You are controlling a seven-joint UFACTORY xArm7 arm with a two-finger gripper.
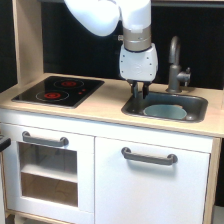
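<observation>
A teal pan (166, 112) rests low inside the dark sink (195, 106), mostly below its rim. Only its teal surface shows; any handle is hidden. My gripper (140, 92) points down above the left part of the sink, to the left of the pan. Its dark fingers are small against the dark basin and backdrop, so whether they are open or shut is not clear. No pan shows raised at the fingertips.
A dark tap (176, 65) rises behind the sink on the right. The black stove top (59, 91) lies on the left of the wooden counter (100, 106). Below are an open-fronted oven (48, 175) and a white cupboard door (150, 190).
</observation>
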